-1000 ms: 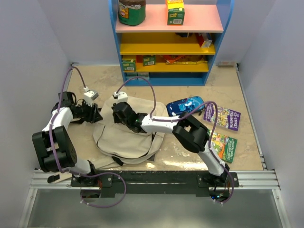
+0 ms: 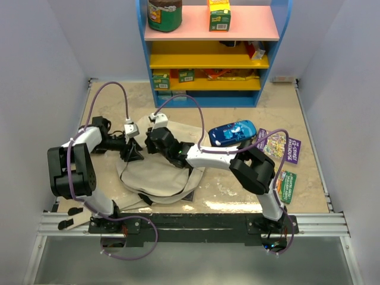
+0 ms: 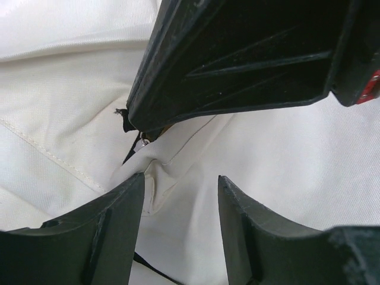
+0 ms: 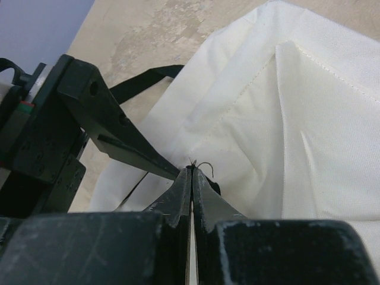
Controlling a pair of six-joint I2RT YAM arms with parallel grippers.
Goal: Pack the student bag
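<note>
The cream fabric bag [image 2: 151, 178] lies flat on the worktop beneath both grippers. In the left wrist view my left gripper is open over folded cream cloth, with a small metal piece and dark strip [image 3: 142, 143] just beyond its fingertips, partly hidden by the black body of the other gripper. My right gripper is shut at the bag's edge, with a dark piece and thin threads at its tips; whether it grips them is unclear. A blue pencil case [image 2: 231, 132] lies right of the bag.
Books [image 2: 288, 148] lie on the right of the worktop. A shelf unit [image 2: 208, 56] with boxes stands at the back. The bare worktop between bag and books is partly under my right arm.
My left gripper has moved right and down over the bag, closer to the right gripper. My right arm has shifted slightly right and toward the front.
</note>
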